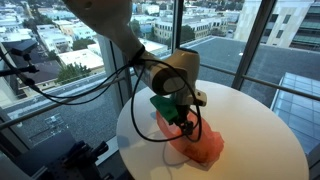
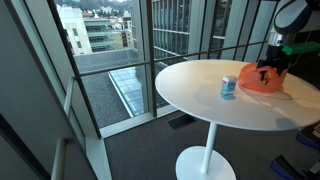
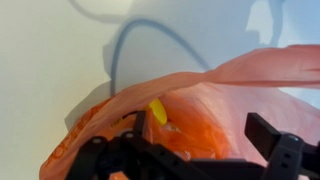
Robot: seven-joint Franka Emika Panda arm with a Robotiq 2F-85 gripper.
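Note:
An orange-red bag of thin, see-through material [image 1: 205,147] lies on the round white table in exterior view 1. Directly over it is my gripper [image 1: 188,128], low and close to the bag. Seen from the wrist, the gripper has its two dark fingers wide apart, with the bag's folds [image 3: 195,105] below and between them. Inside the bag shows a small yellow thing [image 3: 158,111]; what it is cannot be made out. In exterior view 2 the bag [image 2: 262,80] sits at the table's right side, partly behind the arm.
A small blue and white carton [image 2: 228,87] stands on the white table [image 2: 190,80], left of the bag in exterior view 2. Much of the tabletop is bare. Tall windows border the table, and a cable loops around the arm.

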